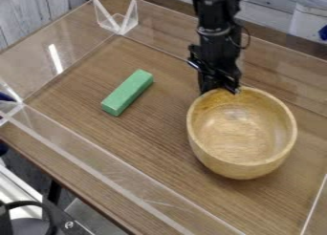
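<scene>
My gripper [220,86] reaches down from the top centre to the back rim of a large tan bowl [243,143], on the right of the wooden table. Its fingertips are small and dark against the rim, so whether they grip it is hard to make out. A green block [126,93] lies apart to the left of the bowl.
A clear plastic container [117,19] sits at the back left. Dark cables [32,220] are at the lower left corner. The left and front of the wooden table [102,162] are largely bare.
</scene>
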